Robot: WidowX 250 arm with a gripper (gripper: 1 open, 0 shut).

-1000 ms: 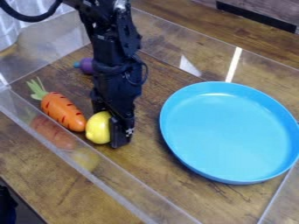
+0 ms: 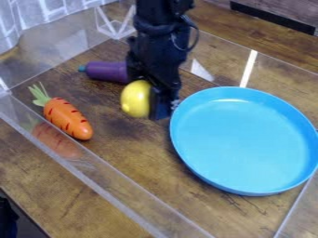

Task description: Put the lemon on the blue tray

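Note:
The yellow lemon (image 2: 136, 99) is lifted off the wooden table, with the black gripper (image 2: 149, 100) shut on it. Part of the lemon is covered by the gripper's dark fingers. A round blue tray (image 2: 244, 139) lies on the right side of the table, empty. The lemon is to the left of the tray's rim, and the gripper reaches the rim in this view.
An orange carrot (image 2: 67, 118) with a green top lies at the left. Behind the gripper is a purple eggplant (image 2: 104, 72), partly hidden by the arm. A clear plastic wall (image 2: 93, 167) runs along the near left side.
The gripper has risen and moved away from the near side and slightly right, carrying the lemon up with it. More of the eggplant shows. Tray and carrot have stayed put.

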